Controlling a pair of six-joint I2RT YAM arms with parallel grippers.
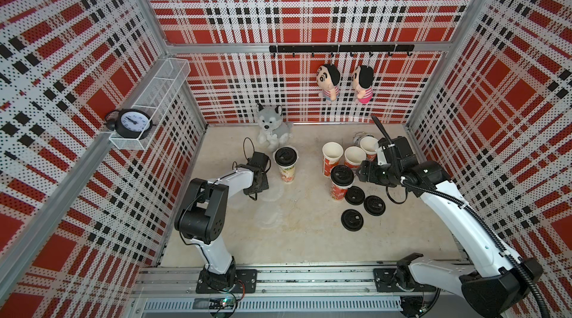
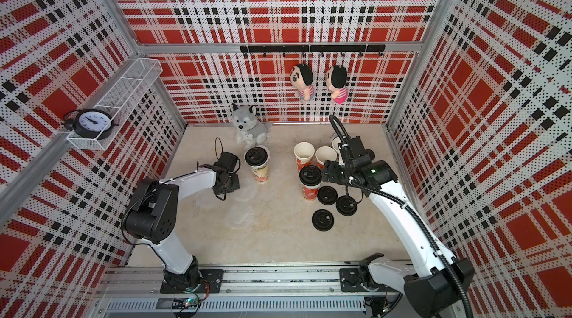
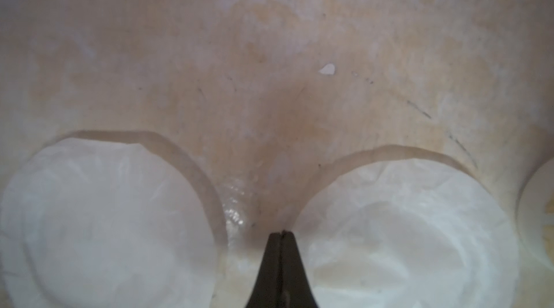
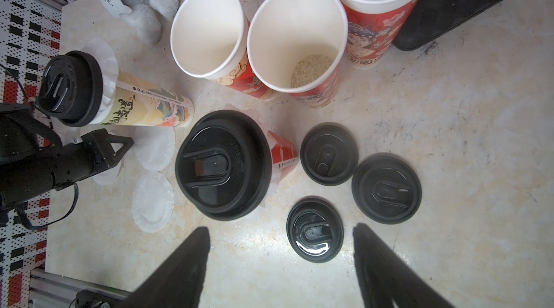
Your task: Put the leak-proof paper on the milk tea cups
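In the left wrist view two round, whitish sheets of leak-proof paper lie on the table, one leak-proof paper (image 3: 109, 221) to the left and another leak-proof paper (image 3: 415, 221) to the right. Between them my left gripper is shut, its tips together and no paper pinched in them. Its tips overlap the right sheet's near edge in view; whether they touch it I cannot tell. My right gripper stands open and empty above the table. Open milk tea cups (image 4: 207, 31) stand at the back. Two cups wear black lids, one printed cream cup (image 4: 147, 100), one red cup (image 4: 282, 155).
Several loose black lids (image 4: 329, 154) lie right of the lidded red cup. A grey plush dog (image 1: 273, 126) sits at the back, and a dark flat case (image 4: 461, 5) is behind the right-hand cups. The front of the table is clear.
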